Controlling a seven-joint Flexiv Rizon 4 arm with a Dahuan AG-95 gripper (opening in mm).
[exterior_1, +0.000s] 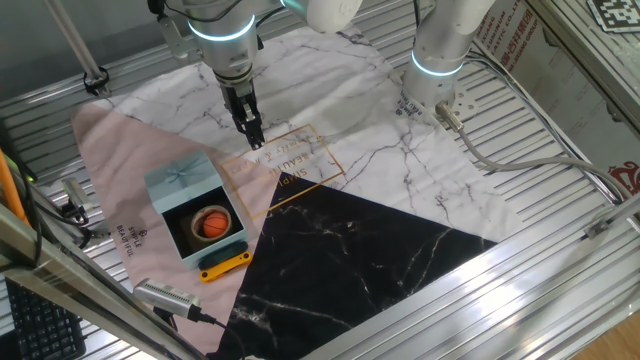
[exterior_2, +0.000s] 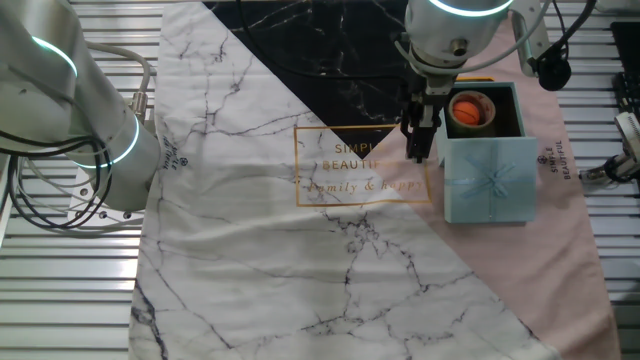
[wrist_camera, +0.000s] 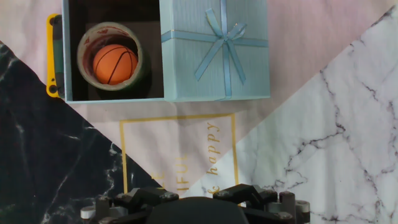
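Observation:
My gripper hangs over the cloth beside the gift box, its tips a short way apart with nothing seen between them. In exterior view 1 the same gripper (exterior_1: 254, 142) points down near the gold printed frame. The light blue box (exterior_1: 205, 212) stands uncovered on one half; a pale blue lid (wrist_camera: 214, 53) with a ribbon bow covers the other. Inside its dark open half sits a round cup (wrist_camera: 83, 59), and an orange basketball-patterned ball (wrist_camera: 115, 65) rests in that cup. Against the box's outer side lies a yellow-and-dark tool (exterior_1: 226, 266).
Marble-print cloth (exterior_2: 270, 260) covers the slatted metal table, with wide clear areas of white and black. The base of my own arm (exterior_1: 437, 75) stands at the table's edge with a cable. A grey device (exterior_1: 168, 298) on a stand is near the box.

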